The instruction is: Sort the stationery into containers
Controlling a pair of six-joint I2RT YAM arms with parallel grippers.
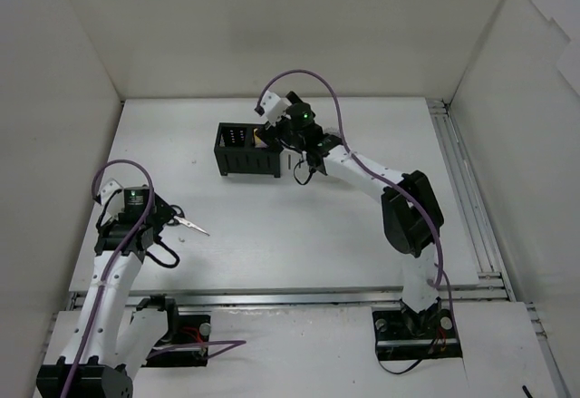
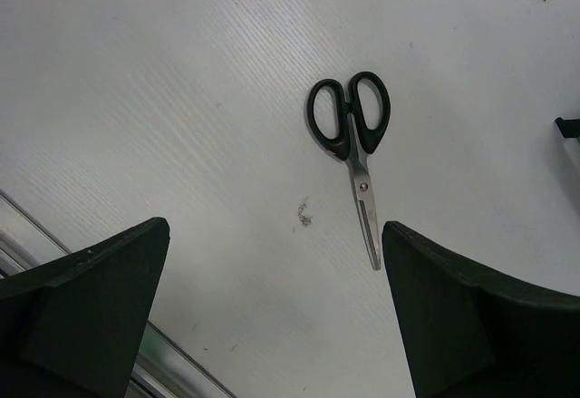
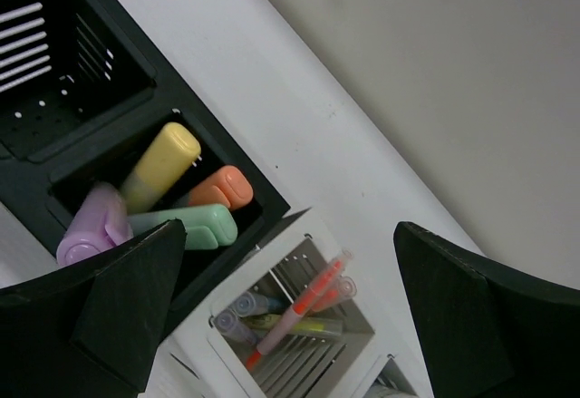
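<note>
Scissors [image 2: 362, 180] with black handles lie on the table below my open left gripper, nothing between its fingers; in the top view they are partly hidden by it. My right gripper hangs open over the containers. The black container [image 3: 127, 99] has an empty compartment and one holding yellow [image 3: 163, 162], orange [image 3: 228, 189], green [image 3: 204, 226] and purple [image 3: 95, 221] markers or highlighters. The white container [image 3: 222, 348] beside it holds several pens, including a pink pen [image 3: 299, 312] sticking out over its rim.
The middle and front of the white table [image 1: 281, 244] are clear. A metal rail [image 1: 290, 296] runs along the front edge. Walls [image 1: 299, 26] enclose the back and sides.
</note>
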